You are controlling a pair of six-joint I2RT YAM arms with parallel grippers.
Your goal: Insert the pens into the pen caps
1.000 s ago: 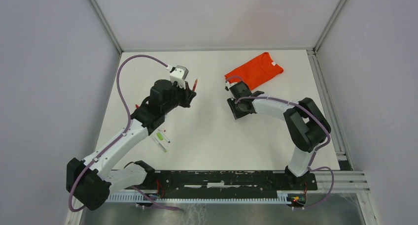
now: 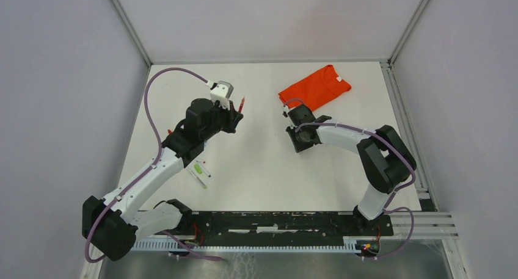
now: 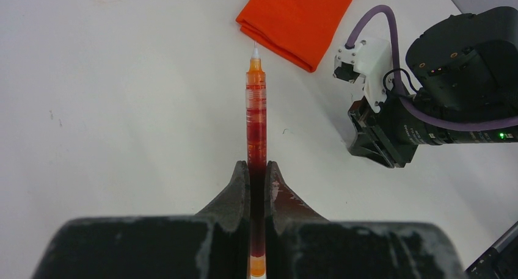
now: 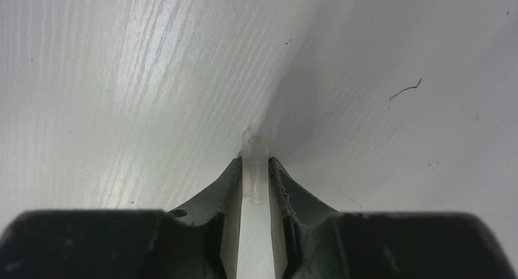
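A red pen [image 3: 256,120] with an orange collar and a thin, bare tip is pinched by my left gripper, its tip aimed away from the gripper. Seen from above, the pen [image 2: 242,104] sticks out of the left gripper [image 2: 237,115]. A clear pen cap [image 4: 255,163] lies on the white table in the right wrist view. My right gripper has come down around it, one finger on each side and very near its walls. Whether they press on the cap cannot be made out. From above, the cap is hidden under the right gripper [image 2: 302,148].
An orange cloth [image 2: 314,87] lies behind the right arm. Several markers, among them a green one [image 2: 198,168], lie at the left, partly under the left arm. Bare table [image 2: 262,175] stretches between the two arms.
In the top view, my right gripper has shifted slightly to the right and toward the front. My left arm and its pen have stayed in place.
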